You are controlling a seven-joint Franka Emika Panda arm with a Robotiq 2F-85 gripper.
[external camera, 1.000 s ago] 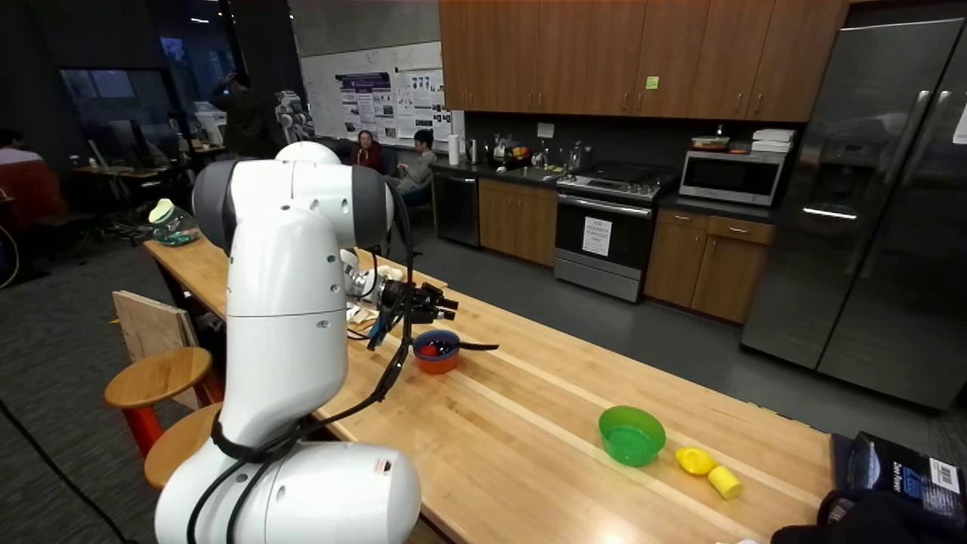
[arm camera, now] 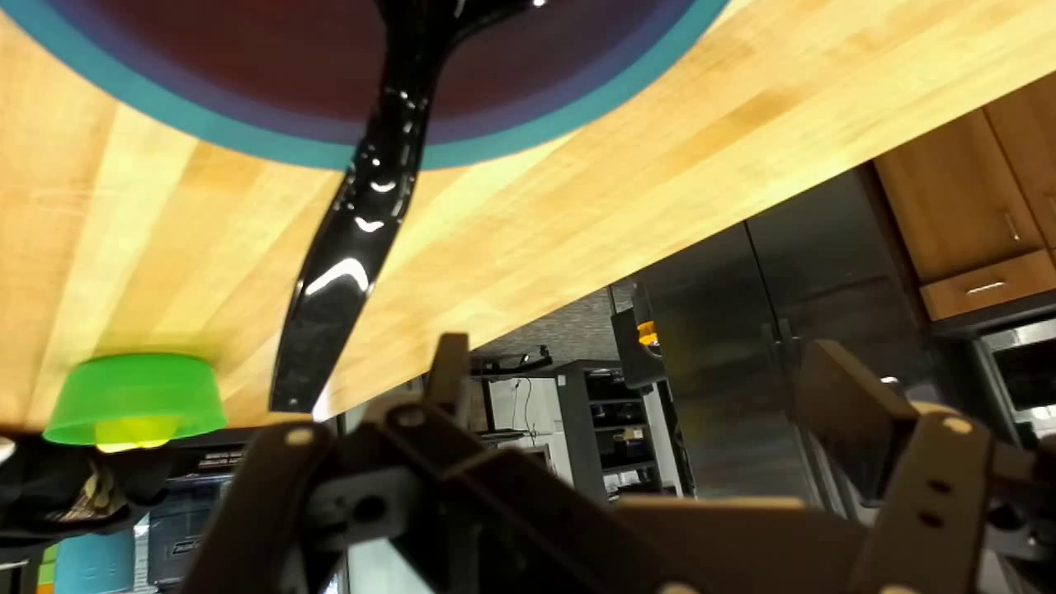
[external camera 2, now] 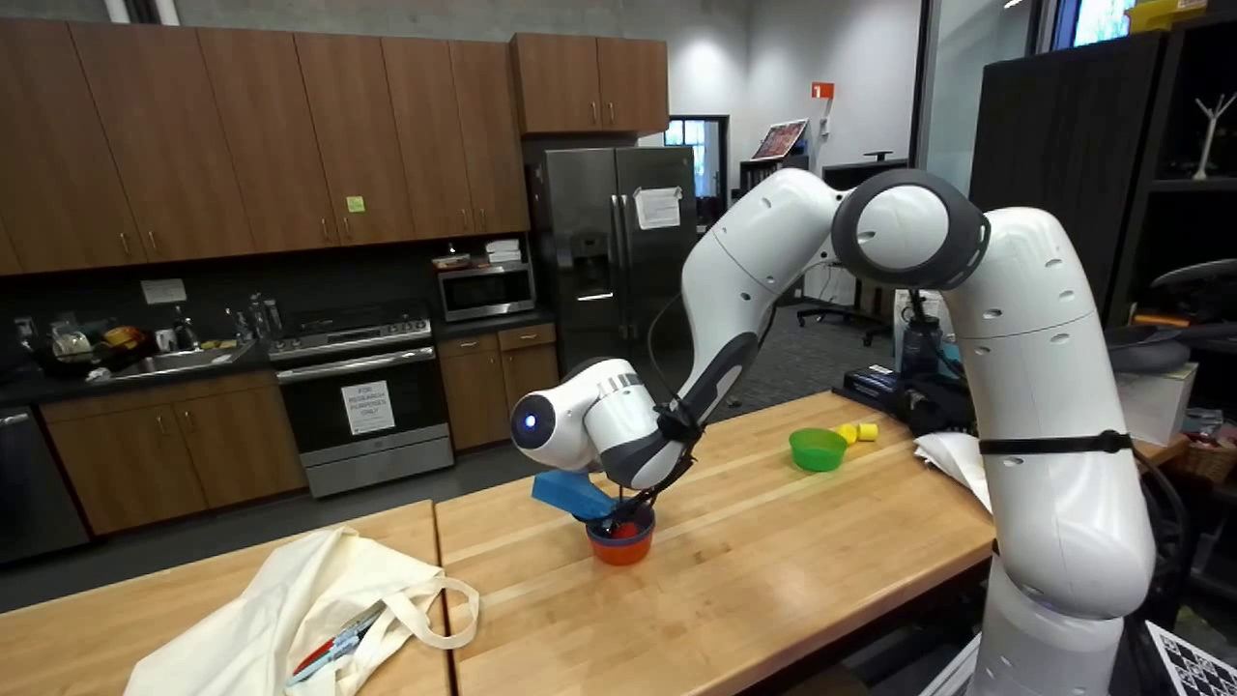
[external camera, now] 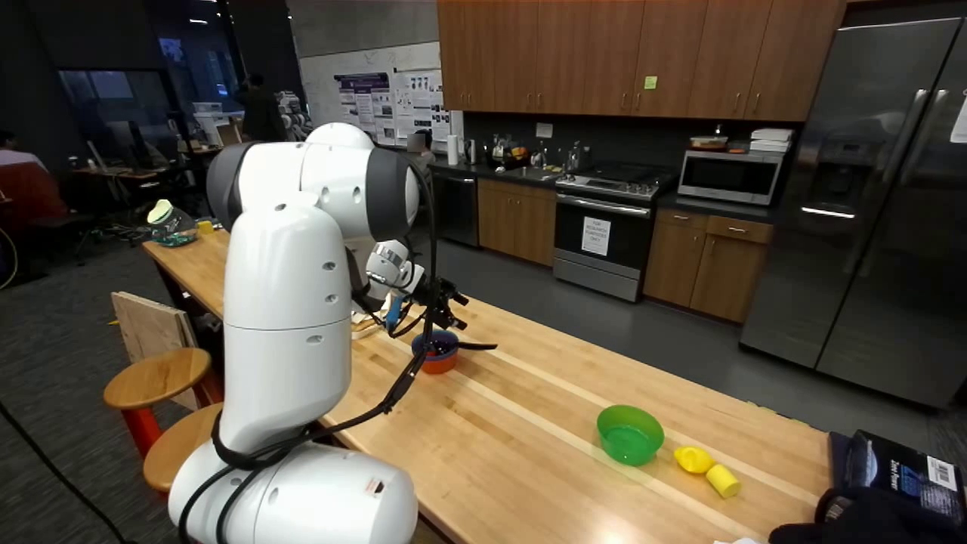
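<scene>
A red-orange bowl with a blue inside (external camera: 440,366) stands on the wooden table. Out over its rim reaches the flat end of a black utensil (arm camera: 341,282); something red (external camera 2: 625,530) also lies inside the bowl. My gripper is open, its two fingers (arm camera: 450,365) far apart and nothing between them. In exterior view 1 it hangs close above and behind the bowl. The wrist view shows the utensil crossing the bowl's rim (arm camera: 267,145), outside the gap between the fingers. In exterior view 2 the fingers are mostly hidden by the arm.
A green bowl (external camera: 630,435) stands further along the table, with a yellow lemon-like object (external camera: 693,459) and a yellow cylinder (external camera: 723,480) beside it. A cream cloth bag (external camera 2: 267,615) lies on the adjoining table. Bare tabletop separates the two bowls.
The arm has shifted right in exterior view 1, and the gripper has gone from nearly level to tilted downward. Bowls, utensil and yellow objects have stayed in place.
</scene>
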